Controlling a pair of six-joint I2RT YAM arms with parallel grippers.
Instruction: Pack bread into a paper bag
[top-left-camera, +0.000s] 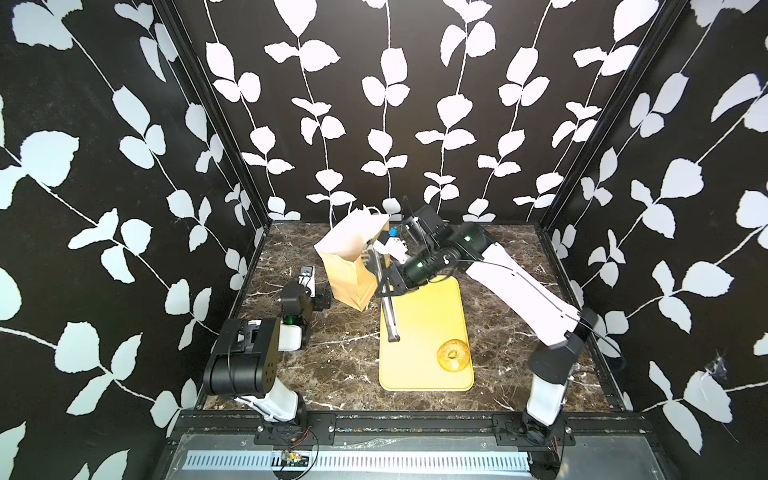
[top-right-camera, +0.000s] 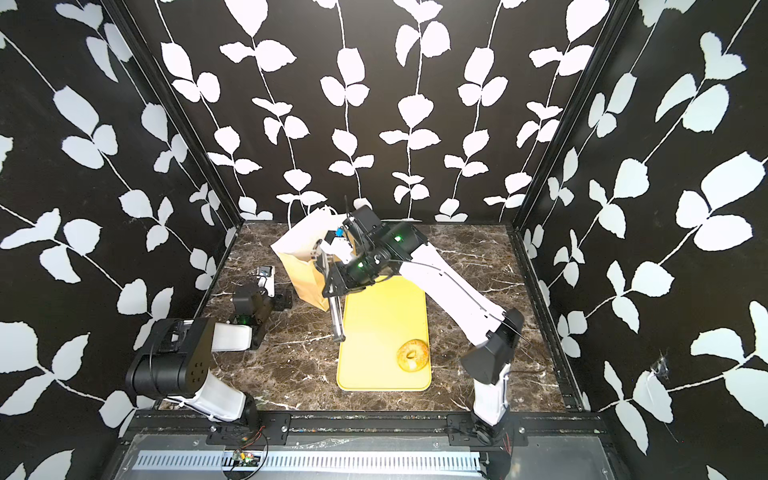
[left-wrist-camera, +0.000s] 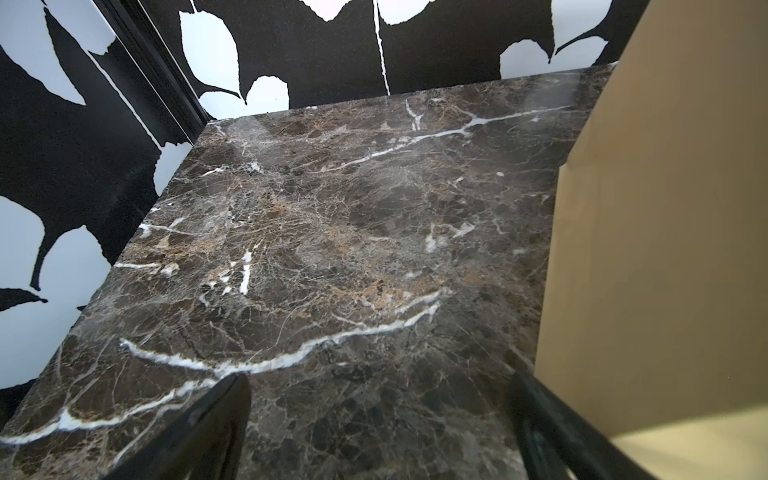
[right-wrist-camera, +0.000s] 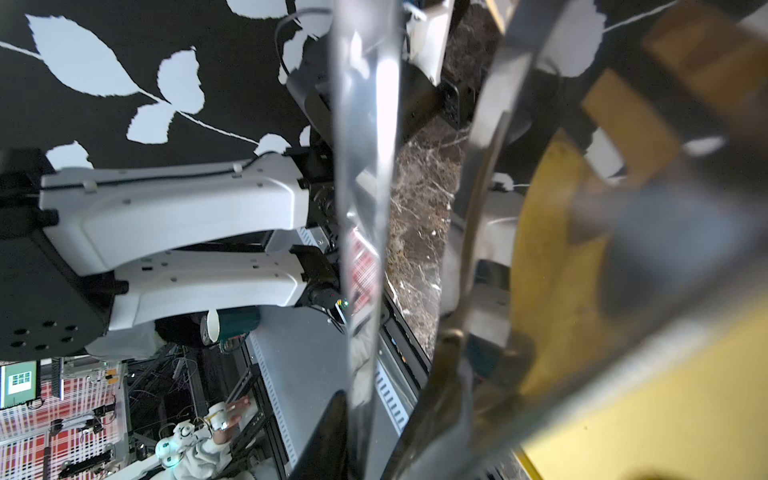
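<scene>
The brown paper bag (top-left-camera: 352, 280) stands upright with its mouth open at the back, left of the yellow tray (top-left-camera: 420, 320). One round golden bread (top-left-camera: 453, 355) lies on the tray's front right part. My right gripper (top-left-camera: 385, 281) is closed around metal tongs (top-left-camera: 389, 320), beside the bag's right side. The tongs (right-wrist-camera: 364, 184) stand spread with no bread visible between their arms. My left gripper is open and empty, low by the bag's left side; the bag wall (left-wrist-camera: 664, 240) rises at the right of that view. The inside of the bag is mostly hidden.
Patterned black walls enclose the marble table (top-left-camera: 336, 376). The right arm (top-right-camera: 448, 288) reaches across above the tray's back part. Bare table lies right of the tray, in front of the bag and at the back left.
</scene>
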